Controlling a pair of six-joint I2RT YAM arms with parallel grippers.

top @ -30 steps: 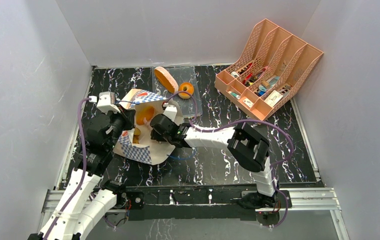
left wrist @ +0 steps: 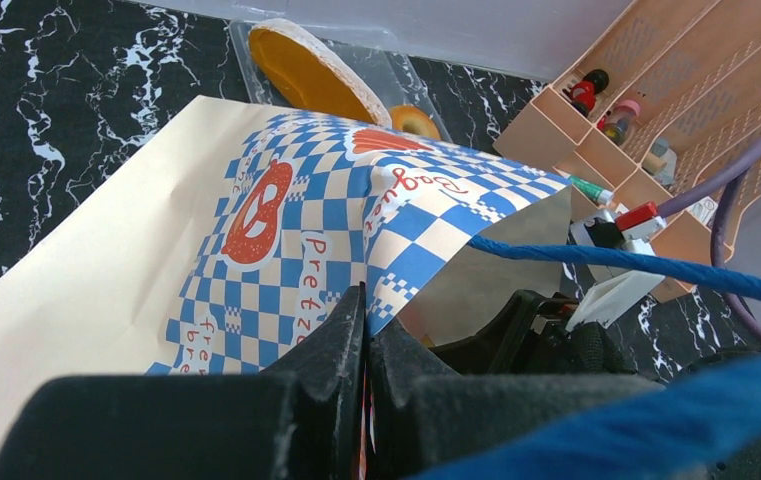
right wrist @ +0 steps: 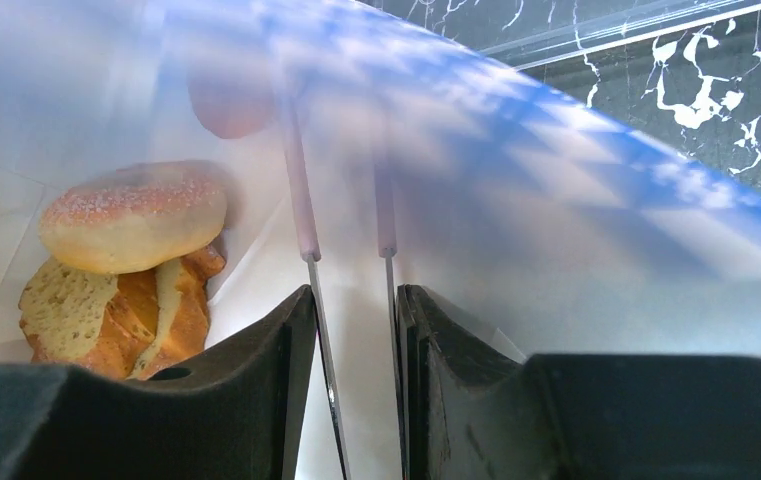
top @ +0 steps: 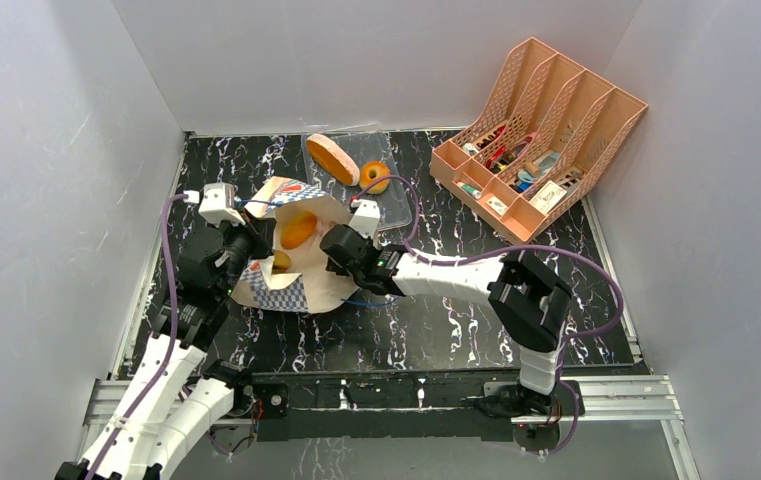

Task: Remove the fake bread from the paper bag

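Note:
The checkered paper bag [top: 301,280] lies open with bread inside: a sugared bun [right wrist: 131,220] and sliced pieces [right wrist: 76,310] in the right wrist view. My left gripper is shut at the bag's printed rim, the paper [left wrist: 296,220] gathered at its fingertips. My right gripper is at the bag's mouth, shut on a tong-like tool [right wrist: 322,330] with two metal rods and pinkish ends, which reach inside behind blurred paper. An oblong bread [top: 331,158] and a ring-shaped one [top: 375,172] are on the clear tray [top: 391,210] behind the bag.
An orange compartment organizer [top: 536,140] with small items stands at back right. Grey walls surround the black marble table [top: 436,330], whose front right part is clear apart from the right arm above it. A blue cord [left wrist: 636,265] runs by the left gripper.
My right gripper and arm have shifted rightward in the top view, and the bag's front part has shifted with them. The left arm is nearly still.

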